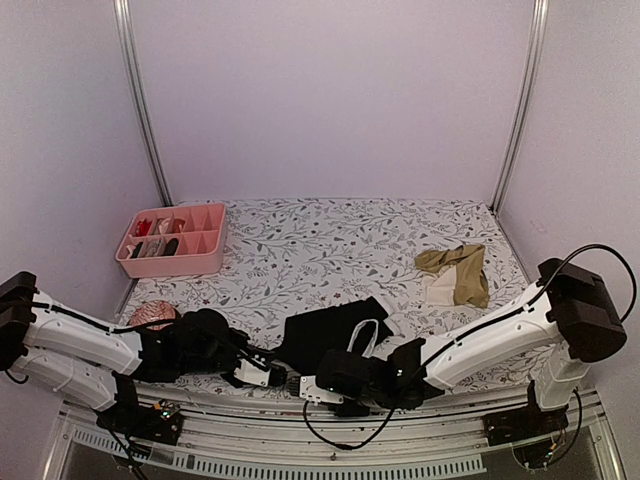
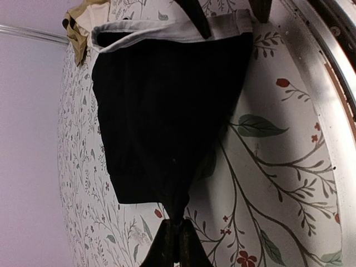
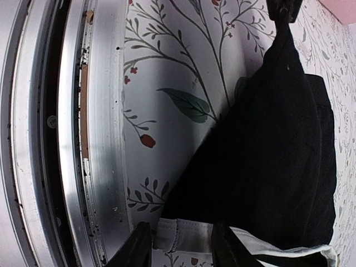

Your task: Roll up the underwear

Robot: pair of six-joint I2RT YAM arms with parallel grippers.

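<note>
Black underwear (image 1: 318, 332) with a white waistband (image 2: 139, 30) lies on the floral mat near the front rail. My left gripper is shut on a bunched corner of the black fabric. My right gripper, part open, is low over the other end, where the white waistband (image 3: 189, 236) runs between its fingertips. In the left wrist view the right fingertips stand over that band at the top edge.
A pink divided box (image 1: 170, 255) stands at the back left, a patterned round item (image 1: 150, 312) below it, and tan and white cloths (image 1: 460, 275) at the right. A metal rail (image 3: 97, 111) borders the front. The back middle of the mat is clear.
</note>
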